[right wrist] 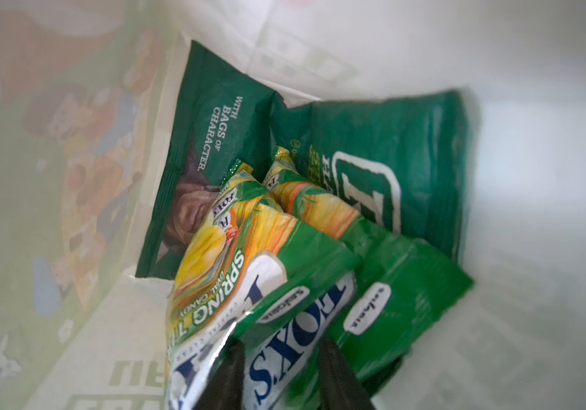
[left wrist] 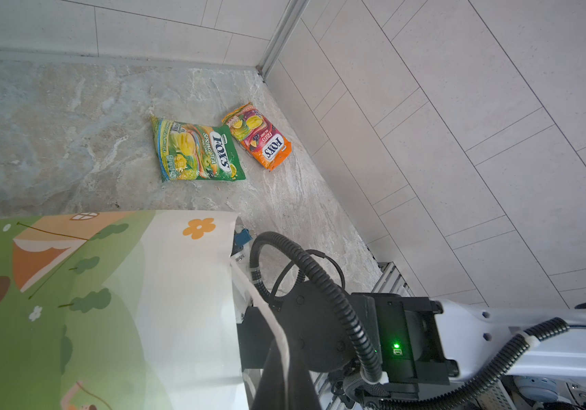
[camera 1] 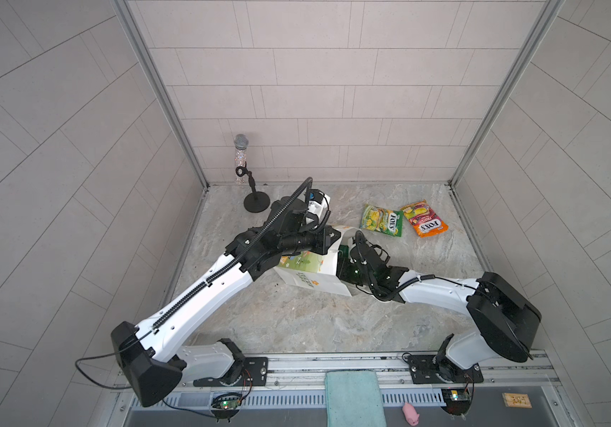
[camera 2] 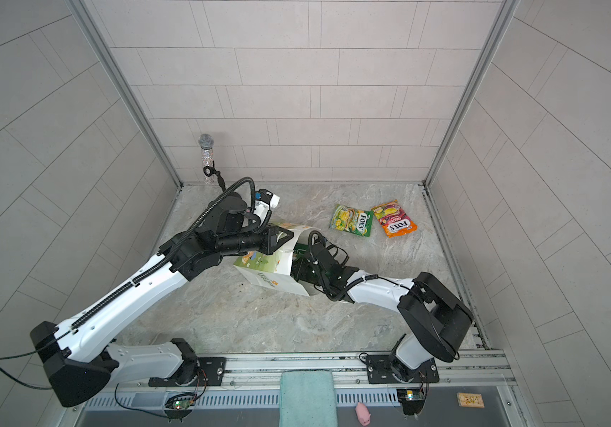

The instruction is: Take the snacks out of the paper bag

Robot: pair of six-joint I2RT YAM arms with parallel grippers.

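Note:
The paper bag (camera 1: pixel 304 279) lies on its side between the arms, its top flap (left wrist: pixel 170 307) at my left gripper, which is shut on the flap's edge. My right gripper reaches inside the bag, fingers part open at green Fox's candy bags (right wrist: pixel 231 259); whether they touch is unclear. A dark green snack bag (right wrist: pixel 416 157) lies behind these inside the bag. A green Fox's bag (camera 1: pixel 381 220) and an orange Fox's bag (camera 1: pixel 425 219) lie on the table at the back right.
A microphone on a black stand (camera 1: pixel 255 200) stands at the back left. The table front (camera 1: pixel 284 327) is clear. Tiled walls enclose the sides and back.

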